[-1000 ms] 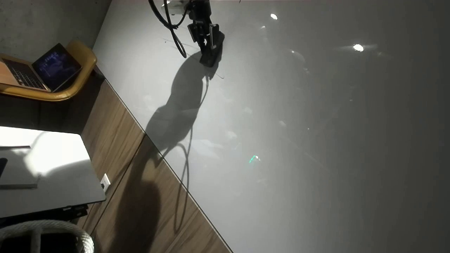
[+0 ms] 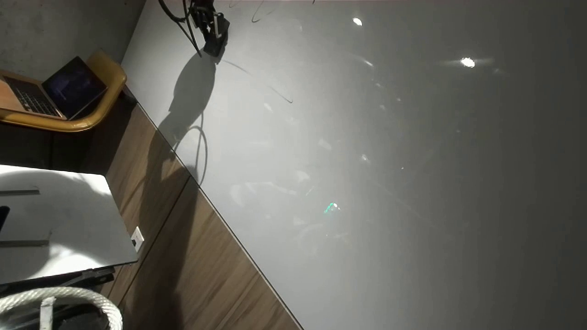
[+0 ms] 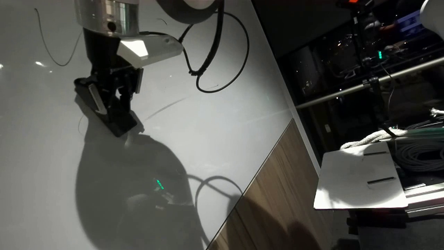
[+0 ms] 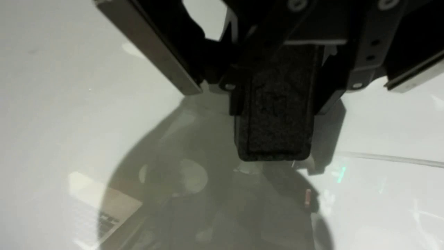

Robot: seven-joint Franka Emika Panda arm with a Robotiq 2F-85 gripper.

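A dark block, apparently a felt eraser, is clamped between the fingers of my gripper, which is shut on it. In exterior view 1 the gripper is near the top left of a large glossy white board. The eraser is at or very close to the board surface; exact contact cannot be told. Thin dark strokes mark the board: a broken line down and right of the gripper, a curved stroke in exterior view 2, and a faint line beside the eraser.
Wood panelling borders the board along a slanted edge. Beyond it are a laptop on a yellow chair and a white tabletop. A black cable loops beside the arm. Most of the board is clear.
In exterior view 1 the gripper, with the eraser still held, has moved up and left across the board. Its shadow has shifted left too, uncovering part of the broken line.
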